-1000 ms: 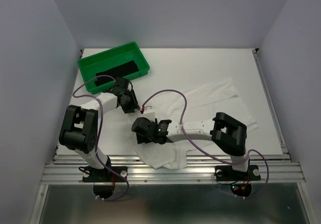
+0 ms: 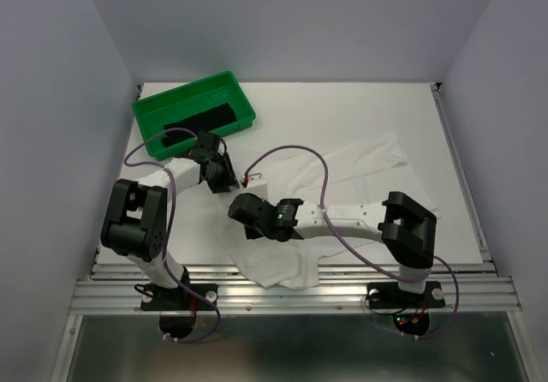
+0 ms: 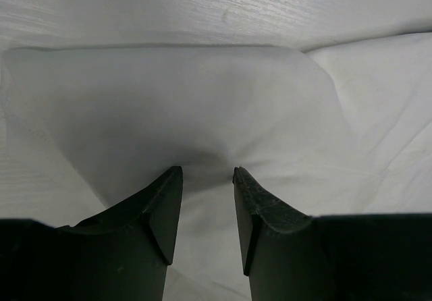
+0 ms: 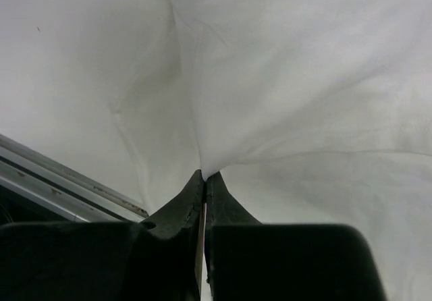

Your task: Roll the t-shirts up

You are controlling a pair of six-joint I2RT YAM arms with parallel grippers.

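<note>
A white t-shirt [image 2: 278, 266] lies spread over the white table in the top view, rumpled, its left part partly hidden beneath both arms. In the left wrist view my left gripper is above the cloth [image 3: 202, 98], its fingers apart with nothing held between them. At the cloth's left side, my right gripper has its fingertips together, and a fold of the fabric [image 4: 250, 98] runs to a point at them. The top view does not show either pair of fingertips clearly.
A green bin [image 2: 241, 99] with a black item [image 2: 214, 118] inside stands at the back left, close behind my left arm. Bare table [image 2: 342, 108] lies behind the shirt. Metal rails [image 2: 282, 295] edge the front, and grey walls close the sides and back.
My right arm has shifted slightly to the right, its elbow now farther right than before. My left arm stays almost where it was.
</note>
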